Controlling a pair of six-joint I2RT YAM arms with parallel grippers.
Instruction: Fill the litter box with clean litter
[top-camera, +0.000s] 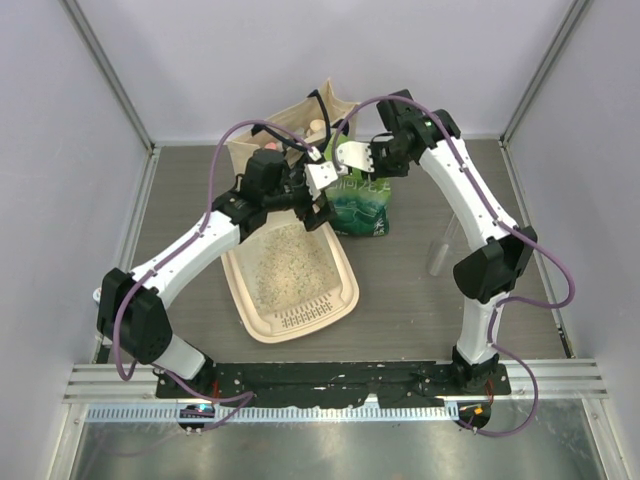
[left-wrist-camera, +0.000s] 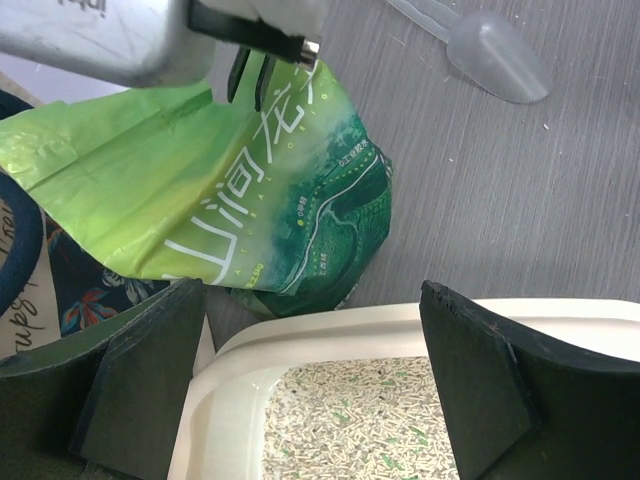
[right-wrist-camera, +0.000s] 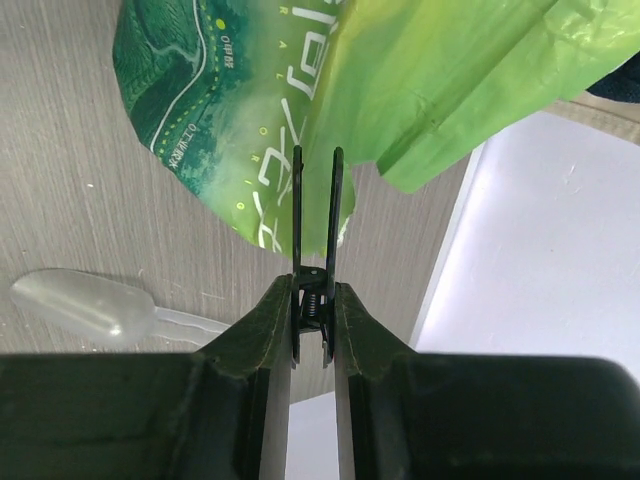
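The green litter bag stands just behind and right of the litter box, which has pale litter spread over its floor. My left gripper is above the box's far edge. Its wide-apart fingers have only the box rim and bag below them in the left wrist view. At the bag's upper edge is my right gripper. Its two thin fingers are a narrow gap apart, and green plastic shows behind them. Nothing clearly sits gripped there. The bag's mouth is partly hidden by the right arm.
A beige tote bag with items inside stands at the back, close behind the left gripper. The clear scoop lies on the table to the right. Bare table extends in front of the scoop.
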